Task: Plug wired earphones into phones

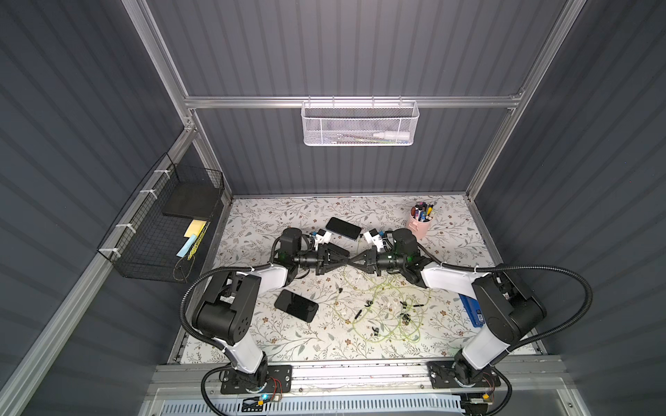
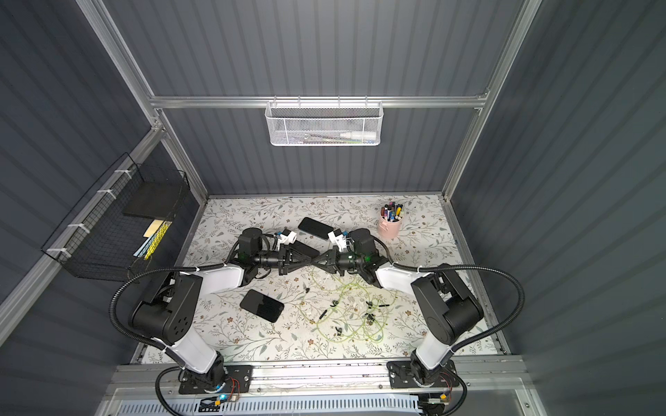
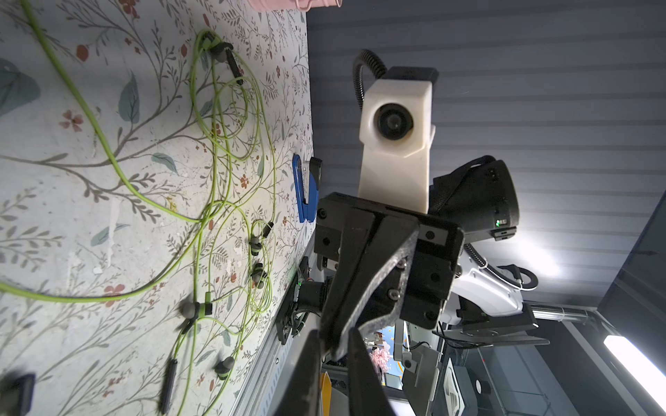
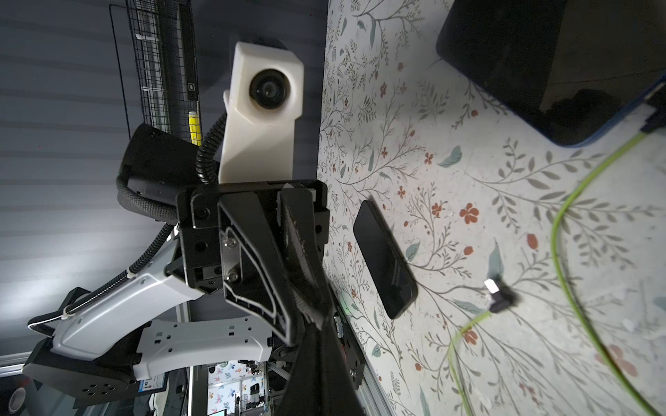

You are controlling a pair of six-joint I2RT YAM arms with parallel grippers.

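Observation:
Two grippers face each other tip to tip above the table's middle. Both my left gripper (image 1: pixel 344 260) and my right gripper (image 1: pixel 352 261) are shut, with no plug or cable visible between their fingers. In the right wrist view a small plug (image 4: pixel 501 298) with a green cable (image 4: pixel 458 346) lies loose on the table. A black phone (image 1: pixel 296 305) is at front left, another (image 1: pixel 343 228) at the back. A middle phone (image 1: pixel 338 249) sits partly behind the left gripper. In the right wrist view a green cable (image 4: pixel 565 228) runs to the edge of a large phone (image 4: pixel 541 62).
Tangled green earphone cords (image 1: pixel 388 322) with several black earbuds cover the front right of the table. A pink pen cup (image 1: pixel 418 227) stands at back right and a blue stapler (image 1: pixel 471 310) by the right arm. The front left is mostly clear around the phone.

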